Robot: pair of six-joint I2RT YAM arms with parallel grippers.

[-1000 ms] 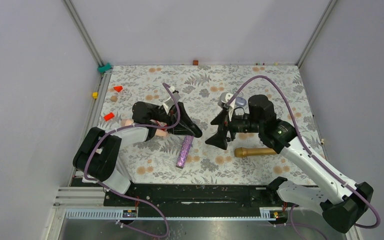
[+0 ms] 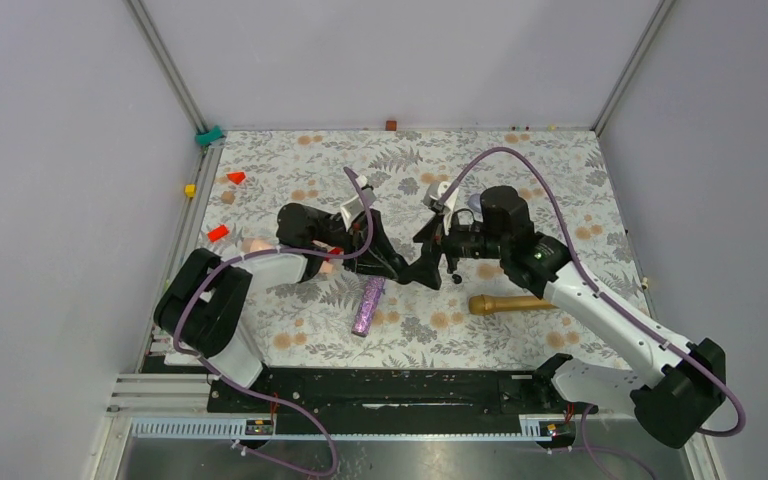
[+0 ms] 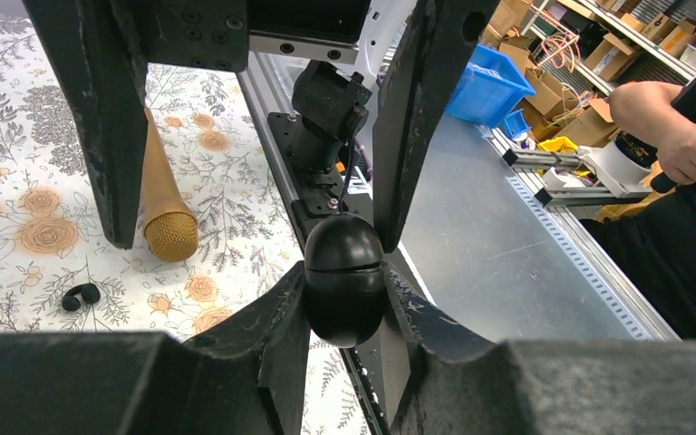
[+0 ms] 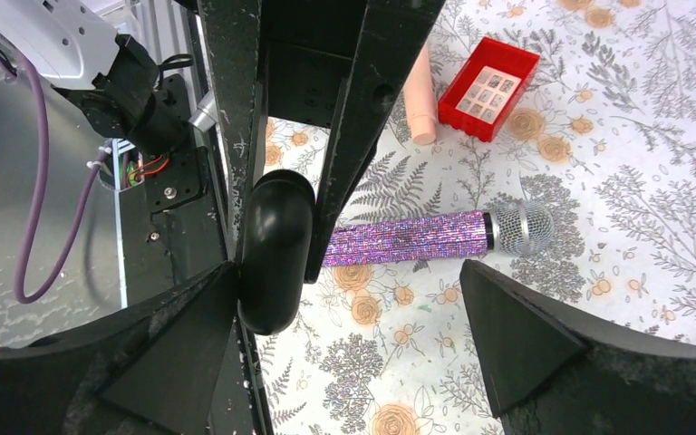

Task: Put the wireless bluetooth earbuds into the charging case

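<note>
A glossy black charging case, its seam line closed, is shut between the fingers of my left gripper. In the right wrist view the same case hangs above the table, gripped from above. My right gripper is open; its fingers straddle the case's end, one right beside the case and the other well away. Whether the near finger touches it, I cannot tell. Below, on the cloth, lie small black earbuds, close together. From the top, they show as a dark spot below the right gripper.
A purple glitter microphone lies beneath the arms, with a gold microphone to the right. A red box and a peach-coloured stick sit left of centre. The back of the table is mostly free.
My right gripper has moved left to the case, closing the gap between the two hands. The left gripper has shifted slightly right and forward, still holding the case.
</note>
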